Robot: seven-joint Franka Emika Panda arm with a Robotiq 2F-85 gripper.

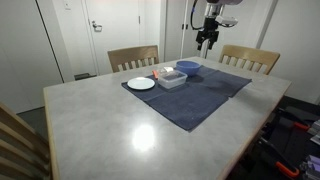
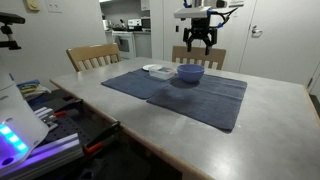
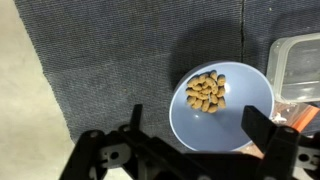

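A blue bowl (image 3: 222, 122) sits on the dark cloth, with several small brown nut-like pieces (image 3: 206, 93) gathered toward one side of its bottom. My gripper is open, its two dark fingers apart over the bowl and nothing between them. From the side, the gripper (image 1: 207, 44) hangs well above the table and a little right of the bowl (image 1: 187, 68). In the second exterior view it hangs (image 2: 197, 46) above the bowl (image 2: 189, 72). A clear rectangular container (image 1: 172, 80) stands beside the bowl; its corner (image 3: 297, 62) enters the wrist view.
A white plate (image 1: 141, 85) lies left of the container. An orange-and-clear packet (image 3: 298, 116) is near the bowl. Chairs (image 1: 134, 59) stand around the table. The front of the dark cloth (image 1: 190, 105) and the left tabletop (image 1: 95, 125) are clear.
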